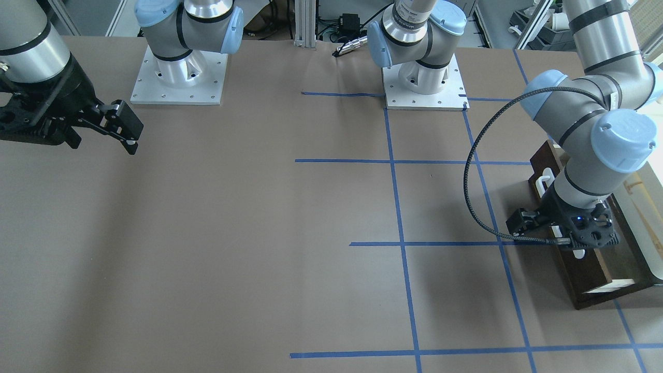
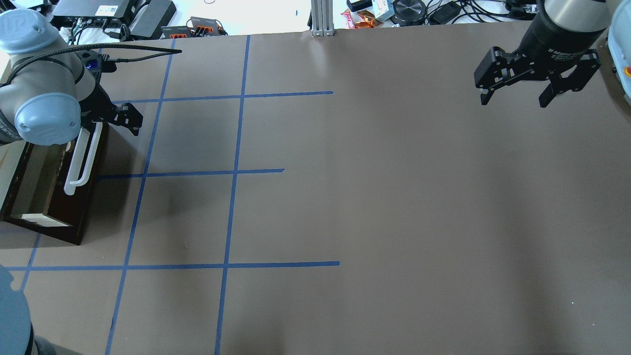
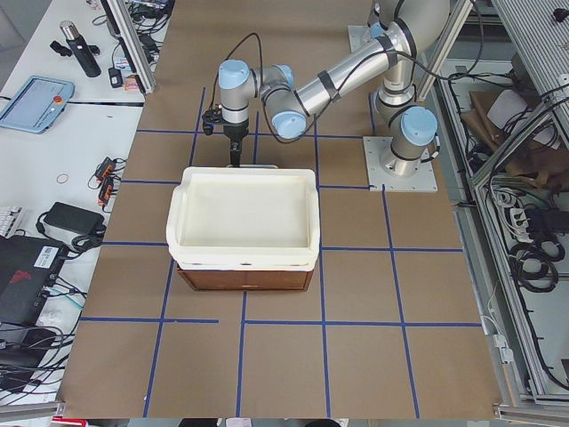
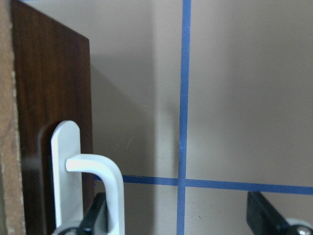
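Observation:
A brown wooden box [image 3: 242,279] with a white tray [image 3: 242,222] on top has a drawer front with a white bar handle [image 4: 115,193], pulled partly out in the front and top views. My gripper is at that handle with its fingers spread apart; the left finger [image 4: 98,220] overlaps the bar in the left wrist view, the right one stands over bare table. The top view shows the drawer's hollow inside [image 2: 35,177] beside the handle.
A second gripper [image 1: 99,133] hangs idle at the far side of the table. Two other arm bases [image 1: 177,93] stand along one edge. The taped middle of the table [image 2: 355,195] is clear.

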